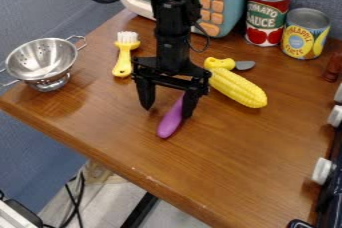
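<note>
The black gripper (167, 94) points down over the middle of the wooden table, its two fingers apart above and around the handle of a purple-handled fork that lies on the table. Whether the fingers touch it is hard to tell. A yellow corn cob (241, 89) lies just right of the gripper.
A steel colander (43, 60) stands at the left edge, a yellow brush (123, 58) behind left. Cans (266, 16) (305, 35), a teal toy appliance (225, 2) and a yellow-handled tool (219, 64) are at the back. A black stove edge is right. The front is clear.
</note>
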